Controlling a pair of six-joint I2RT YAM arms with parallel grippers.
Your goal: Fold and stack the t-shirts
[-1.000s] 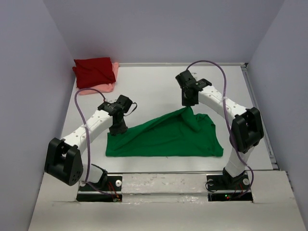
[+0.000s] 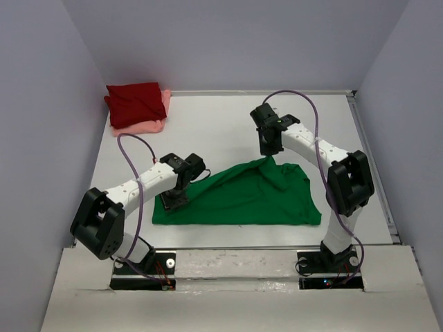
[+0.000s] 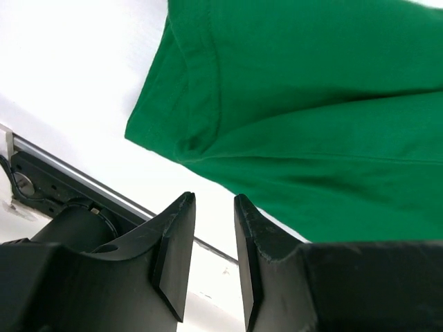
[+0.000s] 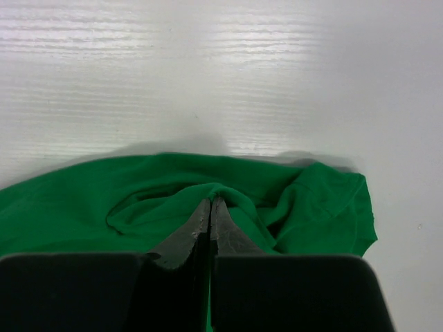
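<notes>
A green t-shirt [image 2: 235,204] lies spread across the front of the table, wrinkled towards its far right side. My right gripper is shut on a pinched fold of the green cloth, seen bunched at its fingertips in the right wrist view. Over the shirt's left end hangs my left gripper, part open, with nothing between its fingers. In the left wrist view, the shirt's folded left corner [image 3: 159,128] lies flat beyond the fingertips. A folded dark red shirt [image 2: 136,104] rests on a folded pink one [image 2: 142,127] at the back left.
White table [image 2: 208,131] is bare between the stack and the green shirt, and along the far right. Grey walls [image 2: 242,41] close off the back and both sides. A rail runs along the table's front edge.
My left gripper has moved towards the front and slightly right over the shirt's left end. The right gripper has shifted slightly left, still at the cloth.
</notes>
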